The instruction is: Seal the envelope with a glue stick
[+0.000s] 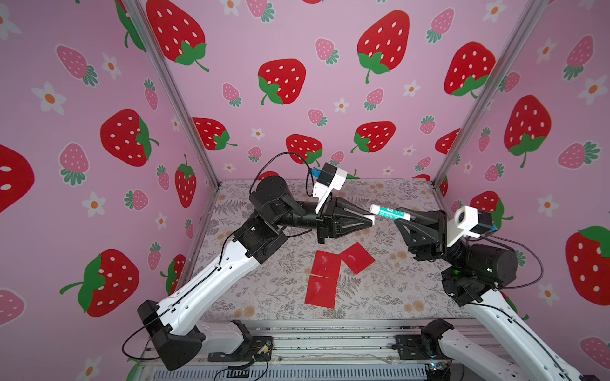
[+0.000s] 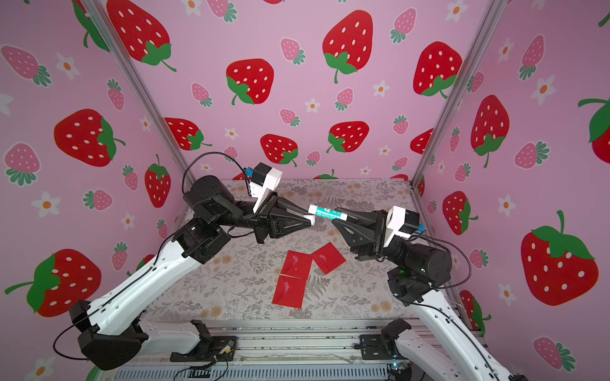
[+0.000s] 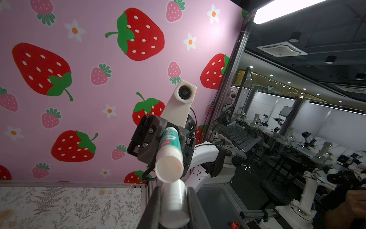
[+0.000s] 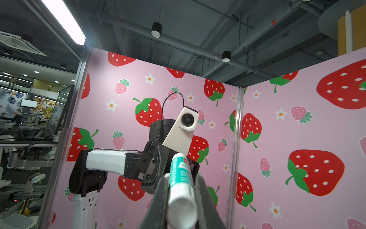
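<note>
In the top left view, the teal and white glue stick (image 1: 390, 212) stays in my right gripper (image 1: 404, 220), which is shut on its rear end, with the front end pointing at the other arm. A small white cap (image 1: 373, 219) is gripped at the tip of my left gripper (image 1: 372, 221), just below the stick's front end. The cap (image 3: 174, 206) and the stick's white end (image 3: 169, 168) show as separate pieces in the left wrist view. On the table below lies red paper: two separate square sheets lying edge to edge, plus a tilted red piece (image 1: 357, 257).
The patterned tabletop (image 1: 254, 285) is otherwise clear around the red paper. Strawberry-print walls (image 1: 317, 95) close in the back and both sides. Both grippers hover close together above the table.
</note>
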